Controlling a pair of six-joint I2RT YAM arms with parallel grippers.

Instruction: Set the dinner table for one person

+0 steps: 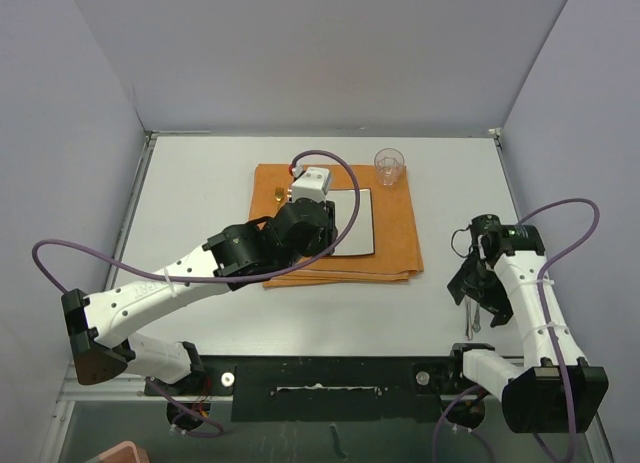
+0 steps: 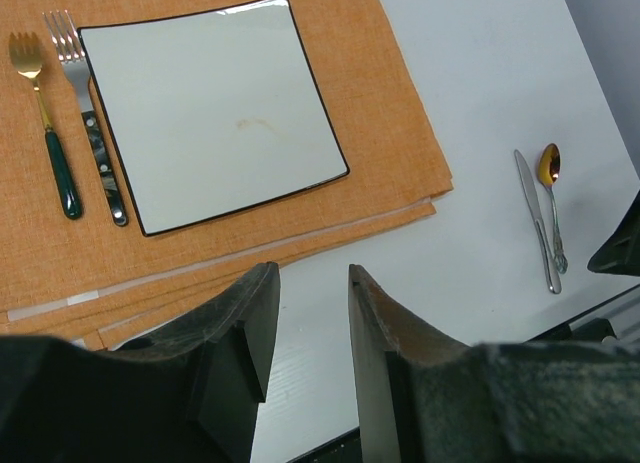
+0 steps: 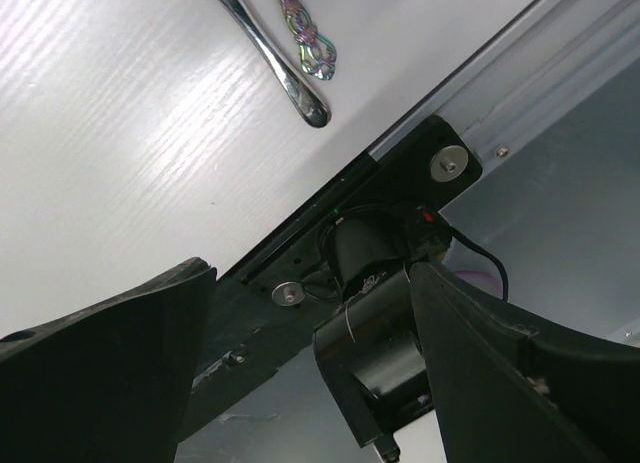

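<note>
A white square plate (image 2: 215, 113) lies on an orange mat (image 1: 400, 243), with a gold, green-handled fork (image 2: 55, 153) and a steel fork (image 2: 95, 143) left of it. My left gripper hangs over the plate, part open, with nothing between its fingers. A knife (image 2: 535, 218) and a spoon (image 2: 555, 208) lie side by side on the bare table to the right. My right gripper is open above their handle ends, near the table's front edge. In the top view it partly hides them.
A clear glass (image 1: 390, 163) stands at the mat's back right corner. The white table (image 1: 180, 203) is clear on the left. A black mounting rail (image 1: 300, 378) runs along the front edge, with walls at both sides and behind.
</note>
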